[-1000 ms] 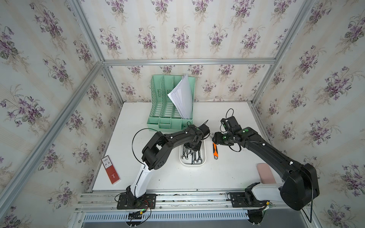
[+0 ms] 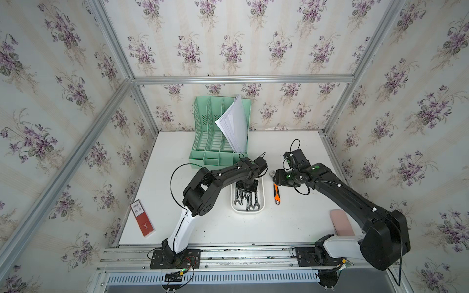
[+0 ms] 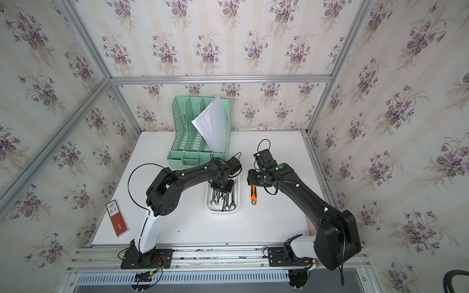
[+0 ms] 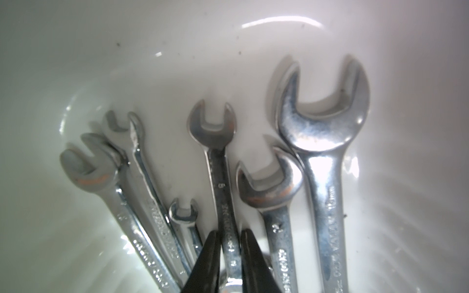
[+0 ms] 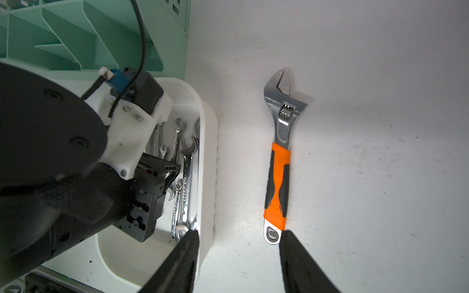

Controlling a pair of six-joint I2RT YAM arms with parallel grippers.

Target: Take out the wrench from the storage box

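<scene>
Inside the white storage box (image 2: 235, 211), several silver wrenches lie side by side. My left gripper reaches down into the box, its dark fingers (image 4: 209, 257) shut on the shaft of the middle wrench (image 4: 211, 130). That wrench lies low among the others, and whether it touches the box floor I cannot tell. A larger wrench (image 4: 322, 127) is to its right in the left wrist view. Outside the box, an adjustable wrench with an orange handle (image 5: 277, 188) lies on the table. Over its handle end, my right gripper hangs open with nothing between its fingers.
A green file rack (image 2: 215, 124) with white papers (image 2: 233, 126) stands directly behind the box. On the left of the table lies a red and white packet (image 2: 142, 218); a pink pad (image 2: 342, 222) is at the right. The table's front middle is bare.
The left gripper has shifted slightly left and back within the box over the last second. The right arm stays put.
</scene>
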